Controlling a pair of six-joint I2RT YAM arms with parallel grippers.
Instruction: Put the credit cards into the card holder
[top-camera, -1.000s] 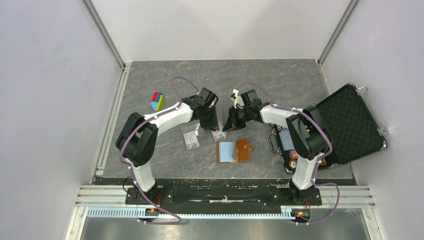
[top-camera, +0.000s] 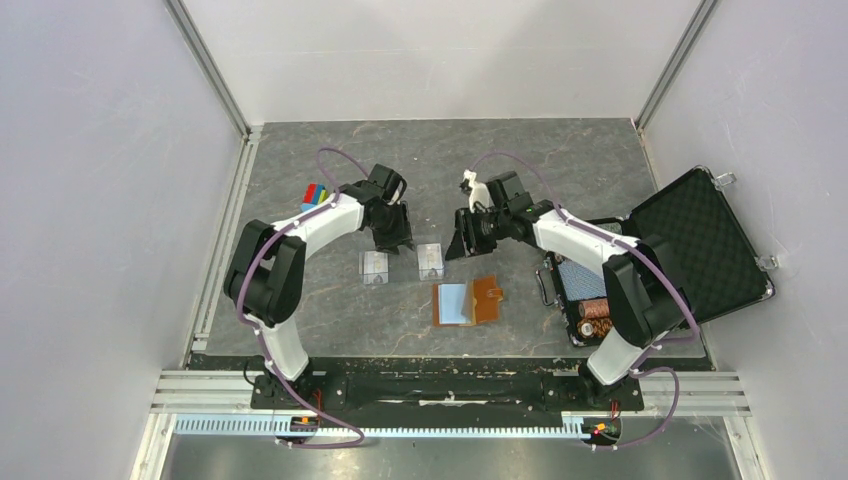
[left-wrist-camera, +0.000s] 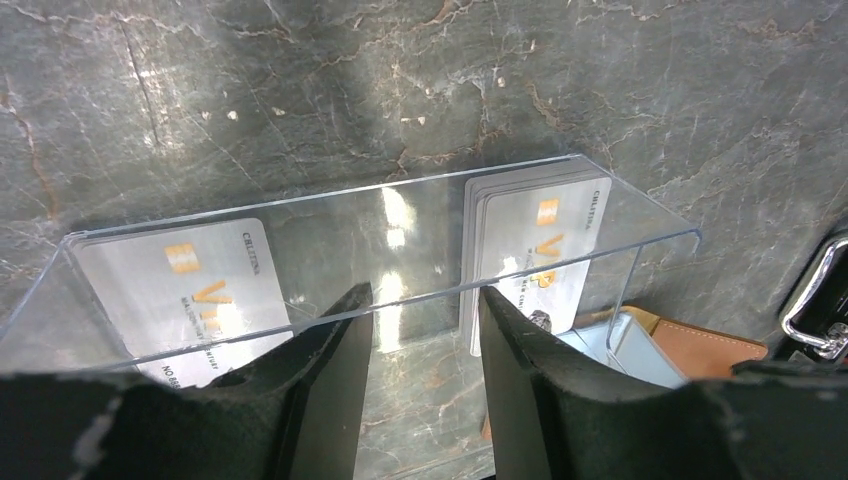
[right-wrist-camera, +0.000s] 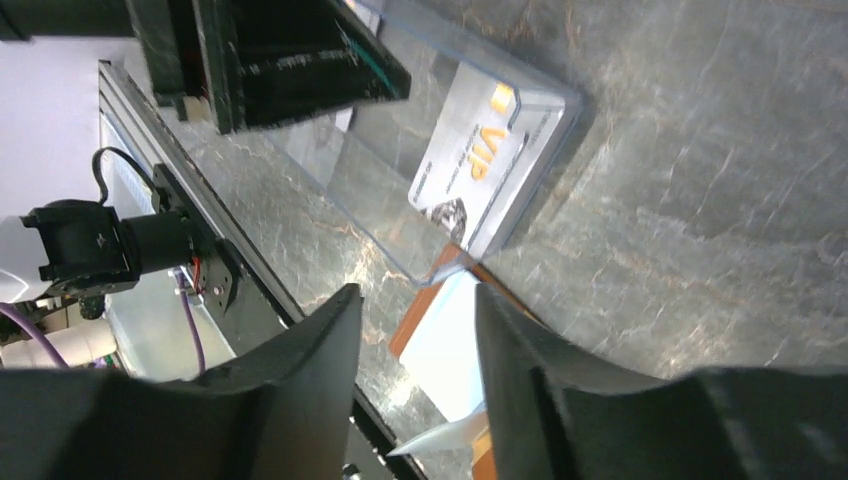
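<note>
A clear plastic holder lies on the table with white credit cards in it: one group at its left end and a thicker stack at its right end. In the right wrist view that stack shows "VIP" lettering. My left gripper is open over the holder's back edge, between the card groups, nothing held. To the right of the holder, my right gripper stands apart from the cards; its fingers are spread with nothing between them. A brown wallet lies open in front, pale blue-white inside.
An open black case with small items stands at the right. Part of a red, blue and yellow block shows behind the left arm. The back of the grey table is clear.
The holder has turned from tilted to nearly square with the table, its left end moving back. My left gripper has moved left. The right gripper has risen.
</note>
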